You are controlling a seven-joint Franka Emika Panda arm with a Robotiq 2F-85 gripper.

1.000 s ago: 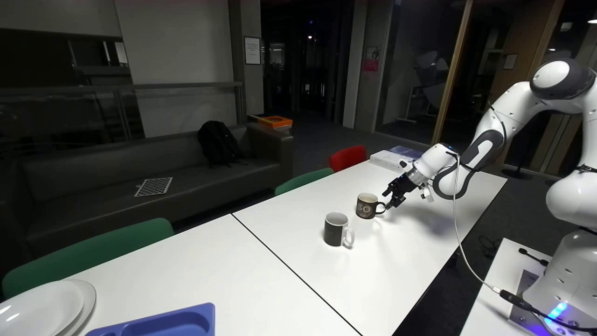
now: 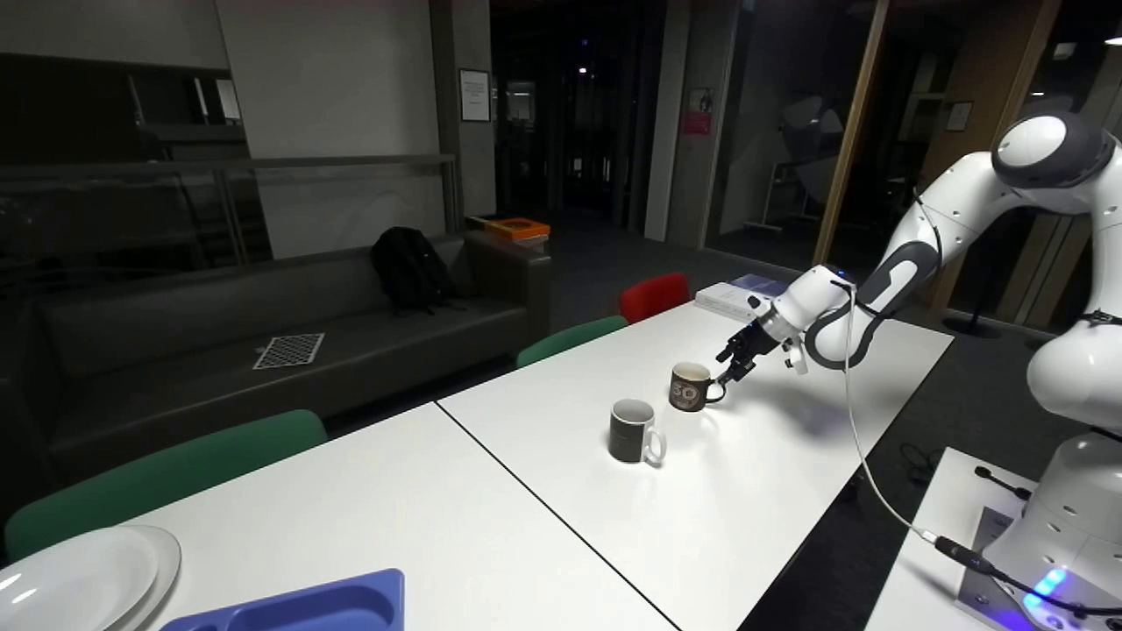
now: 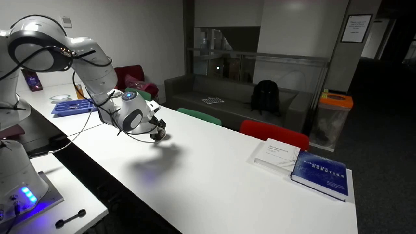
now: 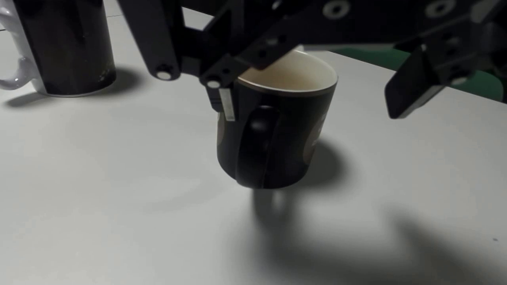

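Note:
A black mug (image 2: 689, 388) with a "30" print and a cream inside stands upright on the white table. Its handle (image 4: 256, 147) faces toward my arm. Close by it, on the handle side, my gripper (image 2: 731, 368) is open. In the wrist view the gripper has one finger (image 4: 222, 100) overlapping the mug's near-left side, while the other stands well off to the right, past the mug. Whether the left finger touches the mug cannot be told. A second mug (image 2: 632, 431), dark with a white handle, stands apart from the first; part of it shows upper left in the wrist view.
Two books, one white (image 3: 277, 156) and one blue (image 3: 319, 175), lie at the table's far end. A blue tray (image 2: 316, 605) and white plates (image 2: 84, 584) sit at the opposite end. The table between the mugs and the books is bare.
My gripper has shifted slightly toward the black mug's handle, to the left in exterior view 1. Both mugs stand where they were.

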